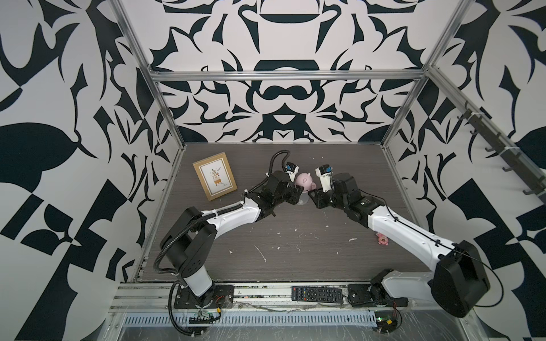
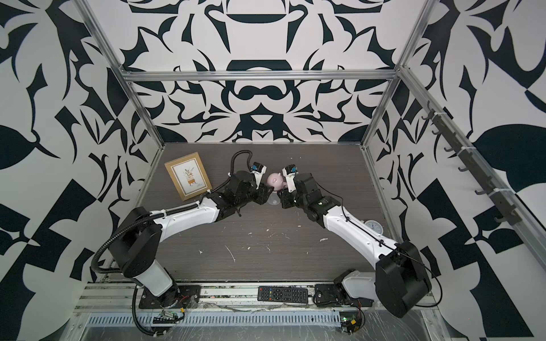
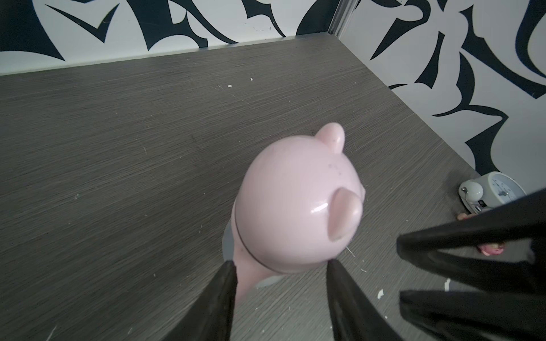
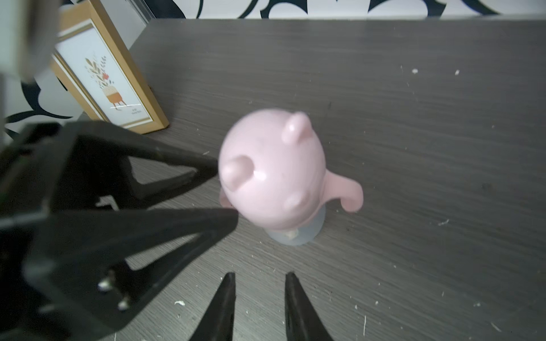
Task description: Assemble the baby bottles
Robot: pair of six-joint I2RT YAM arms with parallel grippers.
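A pink pig-shaped bottle top [image 1: 304, 180] sits on a clear bottle [image 1: 302, 198] standing mid-table between my grippers; in the left wrist view its round head with ears [image 3: 293, 199] fills the centre. My left gripper is part open at the near side of the top, its fingertips by the pink collar; whether anything is held cannot be told. My right gripper is part open over bare table, just short of the bottle, with nothing seen between its fingers. My left gripper's dark fingers reach in beside the top in the right wrist view.
A framed picture [image 1: 215, 175] stands at the back left. A small clock [image 2: 373, 226] and a pink toy [image 1: 382, 238] are at the right side, partly behind the right arm. A remote [image 1: 316, 294] lies on the front rail. The rest of the table is clear.
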